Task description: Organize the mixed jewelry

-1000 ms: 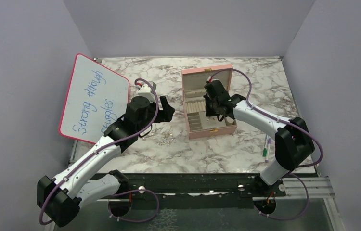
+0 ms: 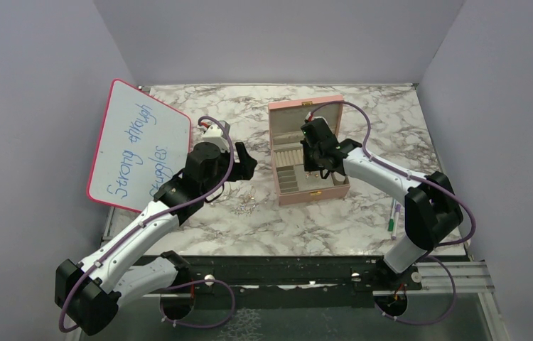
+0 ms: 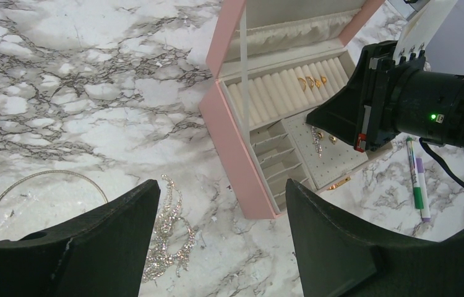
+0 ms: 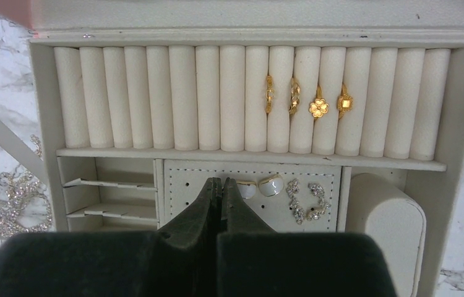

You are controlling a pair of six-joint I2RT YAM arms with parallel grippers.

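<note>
The open pink jewelry box has four gold rings in its roll slots. Earrings and a sparkly piece sit on the padded panel. My right gripper is shut over that panel, its tips at the earrings and partly covering them; nothing shows clearly between them. My left gripper stands open left of the box, above the marble, with nothing between its fingers. A tangle of silver chains and a thin necklace hoop lie on the table below it.
A whiteboard with handwriting leans at the left. Two markers lie right of the box. The marble table is clear at the back and along the front edge.
</note>
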